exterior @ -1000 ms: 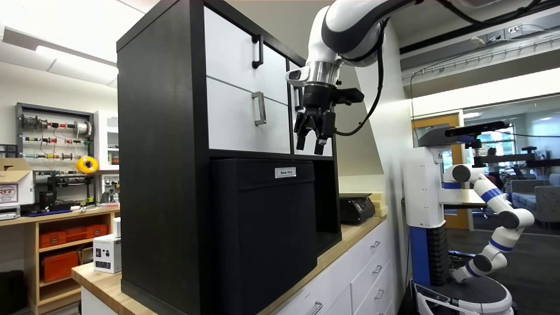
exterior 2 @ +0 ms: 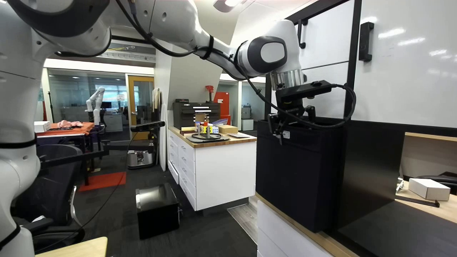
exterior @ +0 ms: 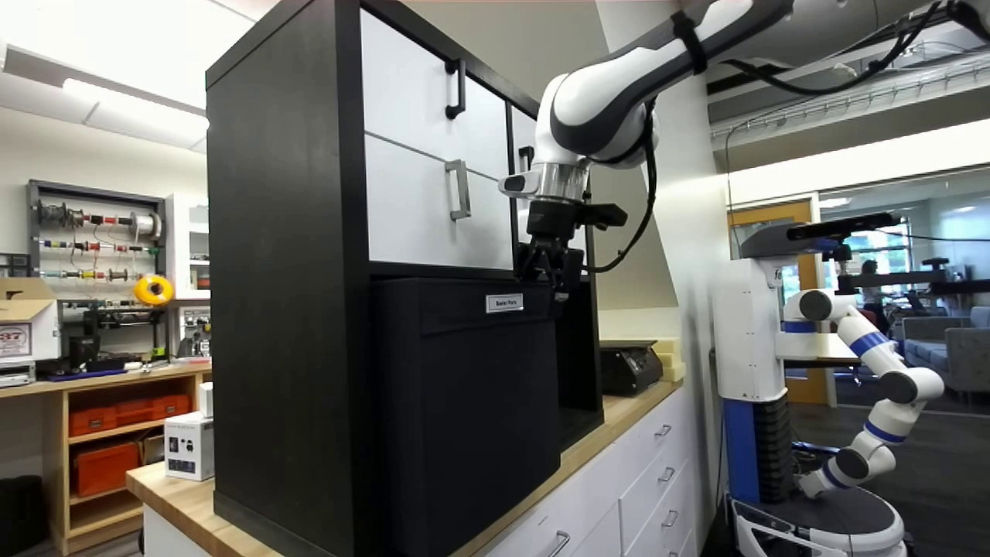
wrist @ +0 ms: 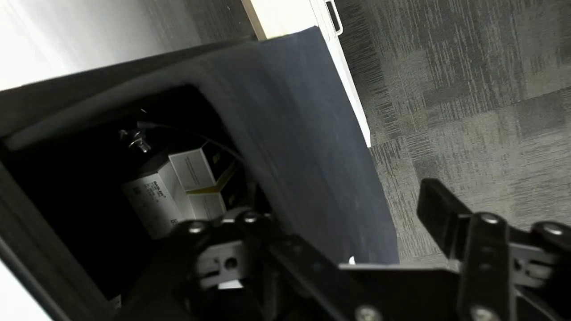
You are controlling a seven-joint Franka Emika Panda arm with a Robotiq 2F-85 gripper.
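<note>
A black fabric bin (exterior: 489,399) stands in a lower opening of the dark cabinet, a small white label (exterior: 503,303) near its top edge. At its upper front edge is my gripper (exterior: 544,278), fingers apart. In the wrist view, the bin's front wall (wrist: 316,160) lies between the left finger, over the bin's inside, and the right finger (wrist: 484,257), over the floor side. No firm closing on the wall shows. Inside the bin are small white boxes (wrist: 155,203) and a shiny metal piece (wrist: 140,141).
White cabinet doors with handles (exterior: 459,190) rise just above the bin. To its right is an empty dark compartment (exterior: 580,362). A black device (exterior: 631,367) sits farther along the wooden counter (exterior: 640,402). Open floor (exterior 2: 214,233) lies in front of the counter.
My gripper has come down and a little to the left, from above the bin to its top front edge. The wrist has kept about the same angle, and the bin looks unmoved.
</note>
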